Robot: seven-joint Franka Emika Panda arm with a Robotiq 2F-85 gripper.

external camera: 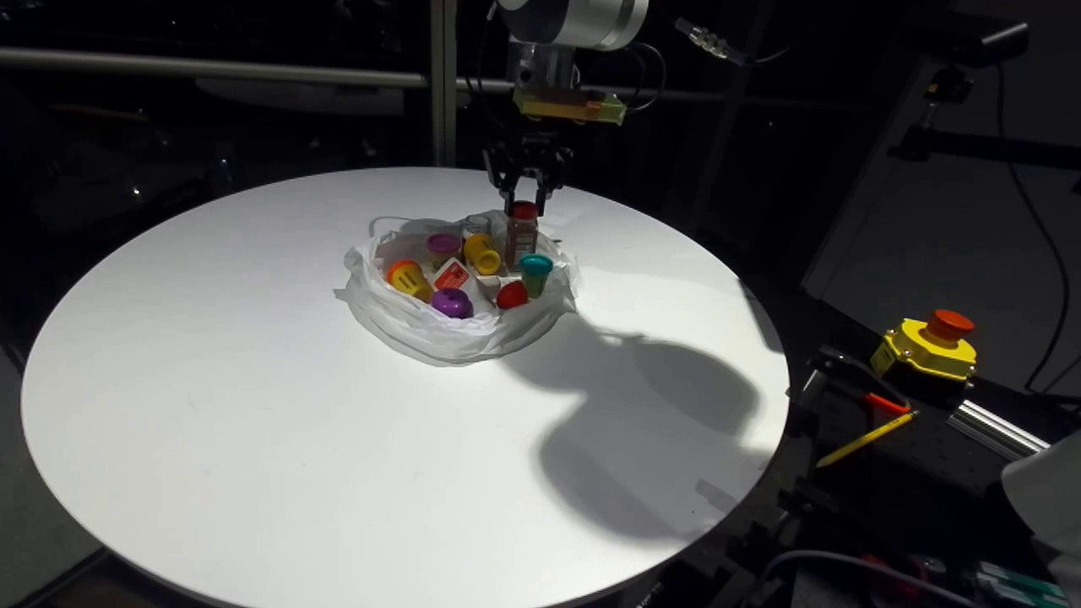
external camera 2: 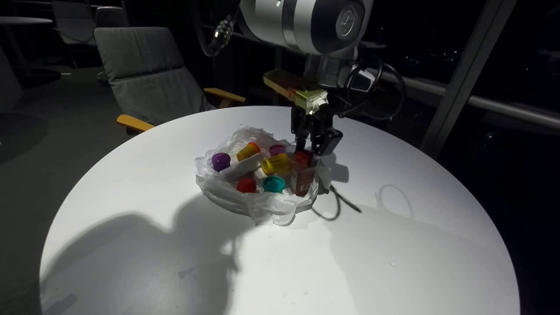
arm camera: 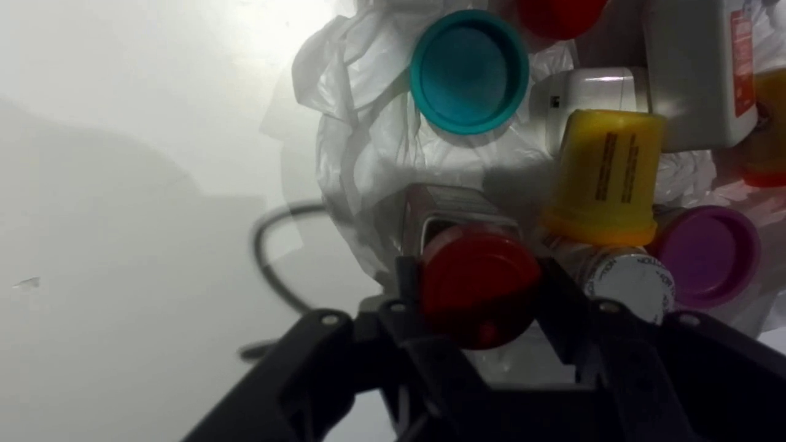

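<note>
At the bag's edge stands a small bottle (external camera: pixel 521 241) with a red cap (arm camera: pixel 480 283), upright among the other items. My gripper is shut on that cap, one finger at each side of it, as the wrist view shows from above. In exterior view 2 the fingers come down on the cap and the labelled body of the bottle (external camera 2: pixel 301 181) shows below them. The bottle's base is hidden in the crumpled white plastic bag (external camera: pixel 431 338), so I cannot tell whether it touches the bottom.
Crowded close to the bottle are a teal-lidded tub (arm camera: pixel 469 72), a yellow tub (arm camera: pixel 606 175), a silver-topped jar (arm camera: pixel 631 284) and a purple-lidded tub (arm camera: pixel 705 255). A dark loop of shadow lies beside the bag. The white table (external camera: pixel 334 456) is otherwise bare.
</note>
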